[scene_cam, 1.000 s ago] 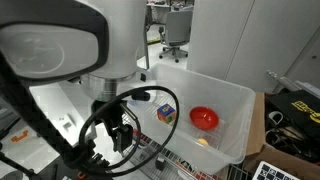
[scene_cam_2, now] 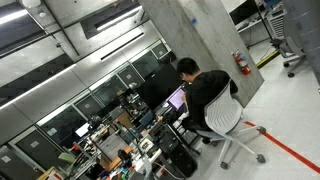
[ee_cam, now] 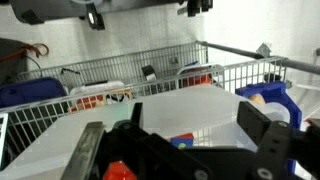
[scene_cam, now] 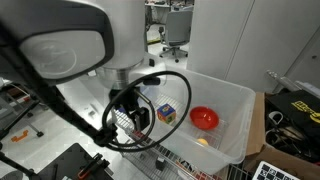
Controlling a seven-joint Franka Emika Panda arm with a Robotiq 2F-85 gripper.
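Note:
My gripper is low in the wrist view, its two dark fingers (ee_cam: 262,145) wide apart with nothing visible between their tips. In exterior view 1, the arm's large white-and-black body fills the left side, and the gripper is partly hidden behind a black cable loop. It is over the near left side of a white bin (scene_cam: 233,112). Inside the bin are a multicoloured cube (scene_cam: 166,113), a red bowl (scene_cam: 204,117) and a small yellow-orange object (scene_cam: 202,141). The wrist view shows the cube (ee_cam: 182,141) and part of the red bowl (ee_cam: 120,171) near the fingers.
A wire basket (ee_cam: 150,87) with assorted items runs beside the bin. A cardboard box (scene_cam: 285,130) with dark items stands to the right. Exterior view 2 is aimed at the room, with a seated person (scene_cam_2: 205,95) and a cluttered bench.
In exterior view 1 the arm and its gripper have shifted to the right, closer to the cube. The cable loop has swung with them. Objects in the bin have stayed put.

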